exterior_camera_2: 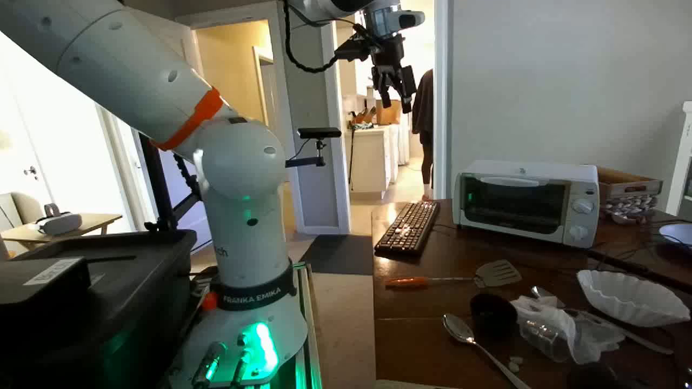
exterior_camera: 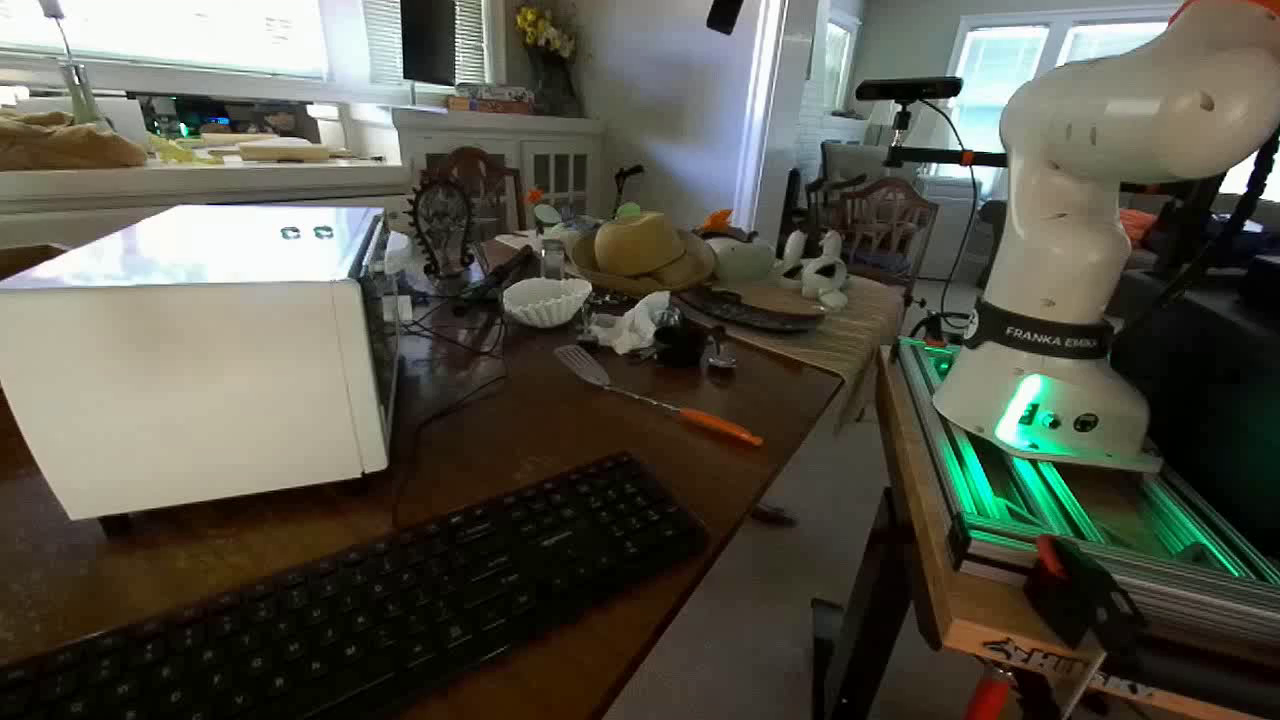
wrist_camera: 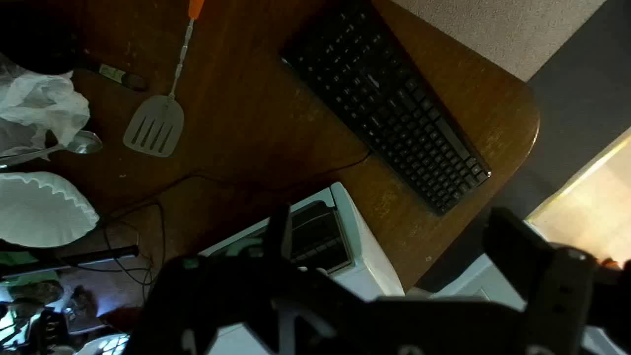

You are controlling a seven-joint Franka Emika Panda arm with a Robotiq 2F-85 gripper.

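Note:
High above the table, clear of everything on it, my gripper (exterior_camera_2: 396,106) points downward. Its two dark fingers stand wide apart in the wrist view, with nothing between them, so it is open. Below lies a black keyboard (wrist_camera: 390,103) along the table's edge. A slotted spatula (wrist_camera: 155,125) with an orange handle (exterior_camera_2: 407,282) rests flat on the wood. The white toaster oven (exterior_camera_2: 525,204) has its glass door shut; my gripper partly hides it in the wrist view.
A white fluted bowl (exterior_camera_2: 632,298), a spoon (exterior_camera_2: 459,328), a dark cup (exterior_camera_2: 493,315) and crumpled white plastic (exterior_camera_2: 571,324) crowd one part of the table. Farther along lies a straw hat (exterior_camera: 642,248). Bare wood (wrist_camera: 254,118) shows between spatula and keyboard. Cables run near the oven.

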